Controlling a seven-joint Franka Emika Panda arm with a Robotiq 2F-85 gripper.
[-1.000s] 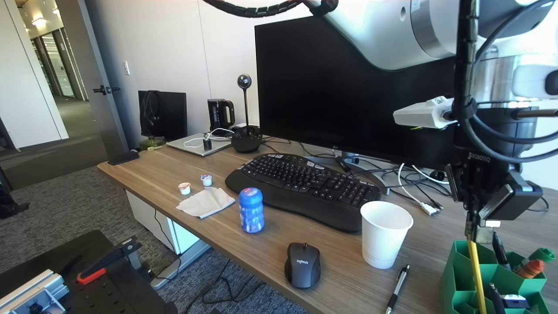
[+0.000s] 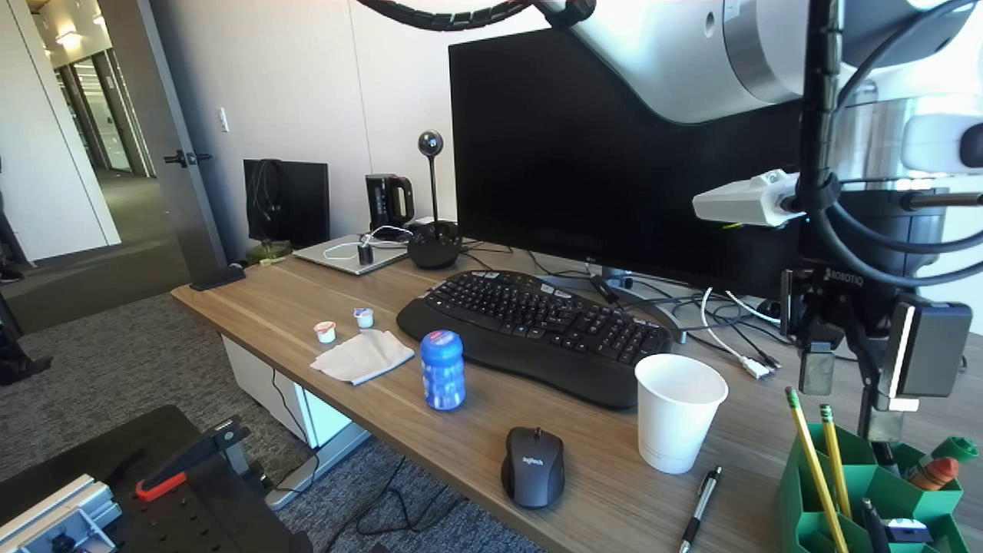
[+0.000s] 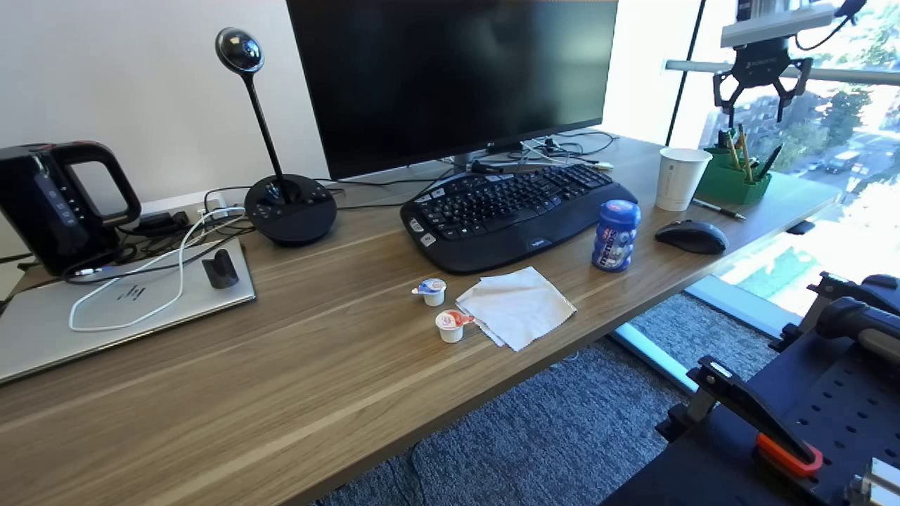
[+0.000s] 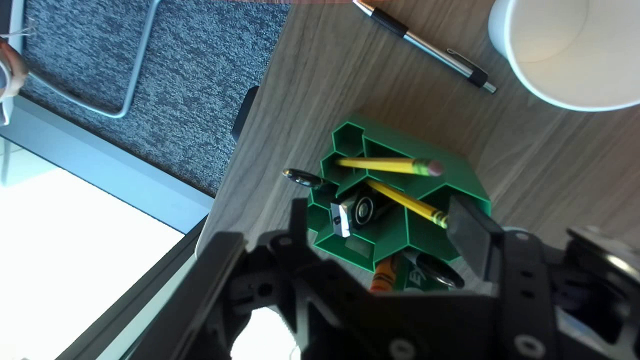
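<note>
My gripper (image 2: 849, 396) stands partly open above the green holder (image 2: 794, 493), its fingers apart with nothing held. Two yellow pencils lean in the holder: one pencil (image 2: 814, 465) tilts to the left in exterior view 1, and the other pencil (image 2: 836, 461) stands just behind it. In the wrist view, one pencil (image 4: 384, 165) has its pink eraser end raised. The second pencil (image 4: 408, 203) lies between the fingers' lines, its end close to the right finger (image 4: 474, 231); whether they touch I cannot tell.
Other items in the holder include a black pen (image 4: 304, 178) and an orange crayon (image 4: 384, 276). A white cup (image 2: 677, 415) and a loose pen (image 2: 702, 508) lie beside it, with a mouse (image 2: 534, 468) and blue bottle (image 2: 443, 370) farther left. The monitor (image 2: 599, 157) stands behind.
A second ago my gripper was closed around a yellow pencil above the holder. Its fingers have since spread, and the pencil now leans free in the holder. The arm looks still.
</note>
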